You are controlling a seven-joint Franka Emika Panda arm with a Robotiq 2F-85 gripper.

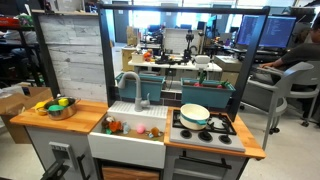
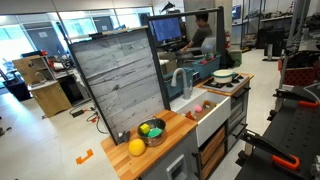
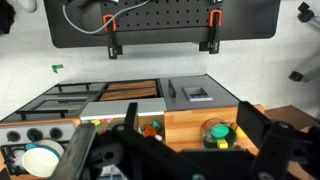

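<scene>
My gripper is open, its dark fingers spread apart at the bottom of the wrist view with nothing held between them. It is high above the toy kitchen's front. A pale pot with a teal rim sits on the stove. Colourful toy pieces lie in the white sink. On the wooden counter at the left stands a metal bowl holding yellow and green items; a yellow object lies beside it. Part of the bowl is hidden by a finger in the wrist view.
A grey faucet rises behind the sink. Teal bins hang behind the counter, between dark frame posts. Below are drawers and a cabinet door with handles. The wooden counter between bowl and sink is bare.
</scene>
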